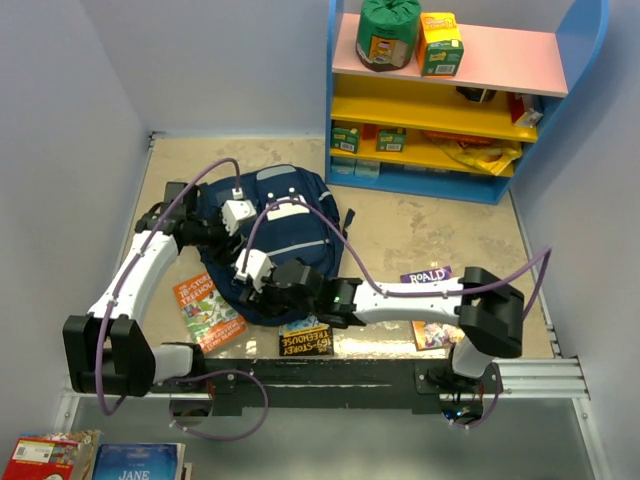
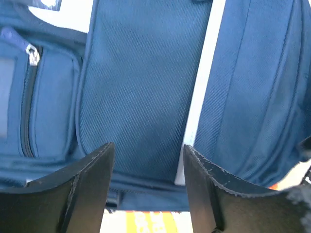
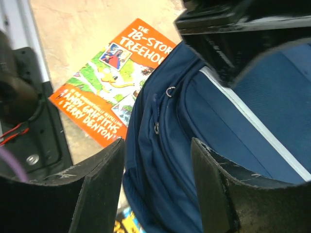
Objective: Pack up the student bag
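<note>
A navy backpack lies on the floor below the shelf, its front lying flat with nothing of its inside showing. Over its left part, my left gripper stands open, blue fabric and a pale stripe beyond its fingers. At the bag's lower left is my right gripper, its fingers apart and nothing between them. Two zipper pulls on the bag's edge show ahead of it in the right wrist view. The dark fingers of the left gripper cover part of the bag there.
An orange Treehouse book lies left of the bag, a dark Treehouse book below it, and a Roald book to the right. The shelf stands behind. Bare floor lies right of the bag.
</note>
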